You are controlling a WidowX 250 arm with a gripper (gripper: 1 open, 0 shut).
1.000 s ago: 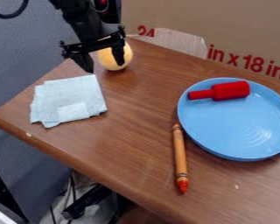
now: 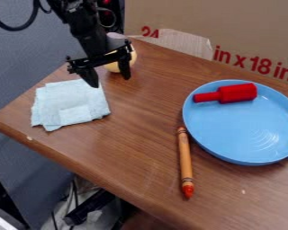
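My black gripper [image 2: 108, 74] hangs over the back left of the wooden table, its fingers apart with nothing visible between them, just above and right of a light blue folded cloth [image 2: 67, 108]. A yellow round object [image 2: 129, 54] sits behind it, mostly hidden by the gripper. On the right, a red cylindrical object with a handle [image 2: 237, 92] lies on a blue plate [image 2: 240, 133]. An orange crayon [image 2: 185, 164] lies left of the plate.
A cardboard box [image 2: 219, 31] stands along the back. The middle of the wooden table [image 2: 134, 153] between cloth and crayon is clear. Its left edge runs diagonally toward the front, with grey floor beyond.
The gripper has moved lower, toward the front, and now covers more of the yellow object. The other objects look unchanged.
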